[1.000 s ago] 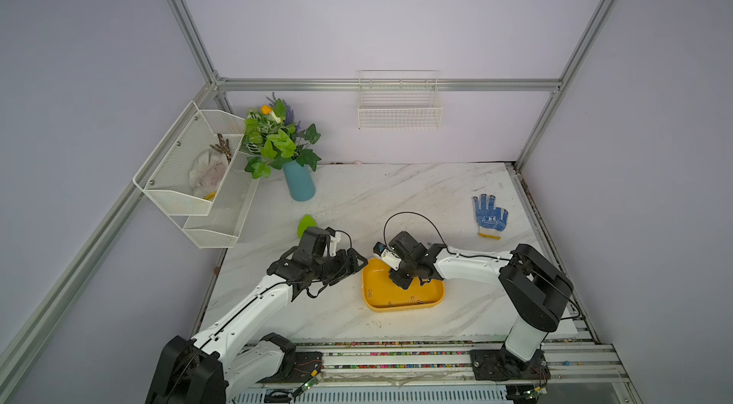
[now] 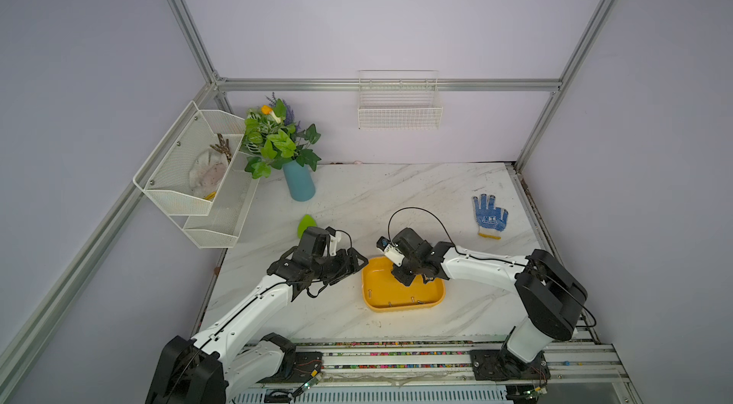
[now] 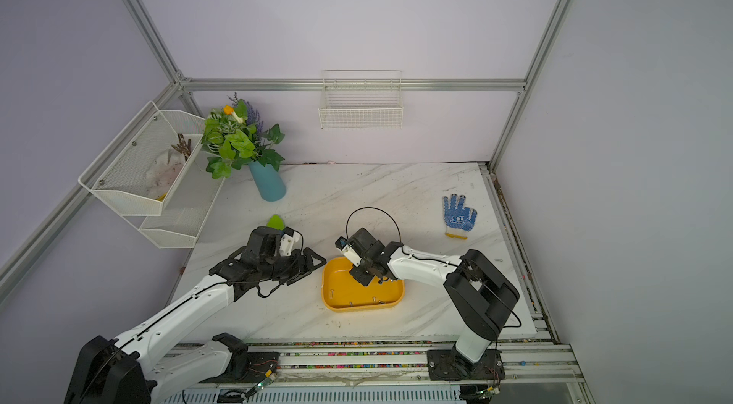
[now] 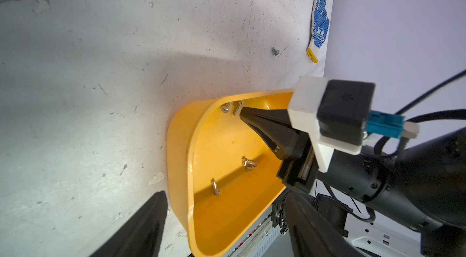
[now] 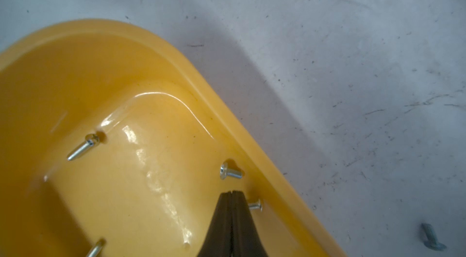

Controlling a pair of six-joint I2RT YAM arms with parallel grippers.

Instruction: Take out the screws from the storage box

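Observation:
The yellow storage box [image 2: 403, 298] holds several silver screws [image 5: 230, 173] along its sides, and a loose screw [image 4: 274, 51] lies on the table outside it. My right gripper is shut, fingertips inside the box near two screws by the long wall, nothing visible between them. My left gripper [image 2: 356, 261] hangs beside the box's left end; in the left wrist view its blurred fingers sit wide apart at the bottom edge, with nothing seen between them.
A blue glove [image 2: 489, 214] lies at the right. A teal vase [image 2: 300, 181] with flowers stands at the back left beside a wall-mounted white rack [image 2: 175, 201]. A green object [image 2: 306, 222] lies behind my left arm. The back middle of the table is clear.
My right arm and gripper have shifted slightly to the right and up in the top left view. Its fingers have just closed next to the two screws by the storage box's long wall and caught neither. The left arm appears still.

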